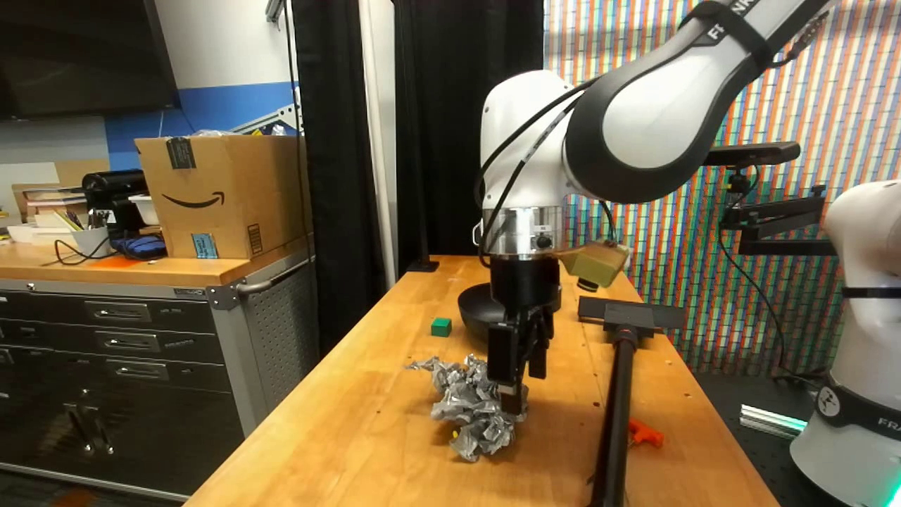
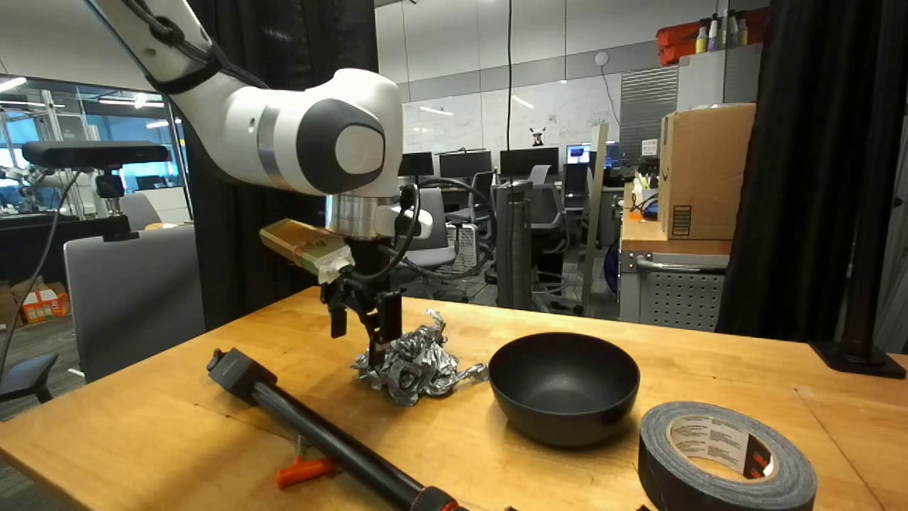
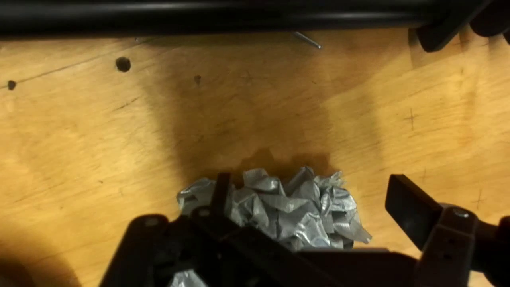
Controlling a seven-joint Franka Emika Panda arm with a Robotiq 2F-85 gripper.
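A crumpled, shiny silver wad (image 1: 469, 401) rests on the wooden table. My gripper (image 1: 524, 384) points down over it with its fingers apart. From the opposite side, the fingers (image 2: 389, 316) hang low at the near-left part of the silver wad (image 2: 418, 367). In the wrist view, one finger (image 3: 220, 192) overlaps the left part of the silver wad (image 3: 291, 205), while the other finger (image 3: 412, 210) is over bare wood to its right. Nothing is gripped. The gripper's body hides the wad's lower part there.
A black bowl (image 2: 566, 400) stands beside the wad, with a tape roll (image 2: 732, 464) past it. A small green block (image 1: 440, 327) lies nearby. Along one side runs a long black bar (image 1: 619, 405), beside an orange object (image 1: 646, 434). The table's near left is clear.
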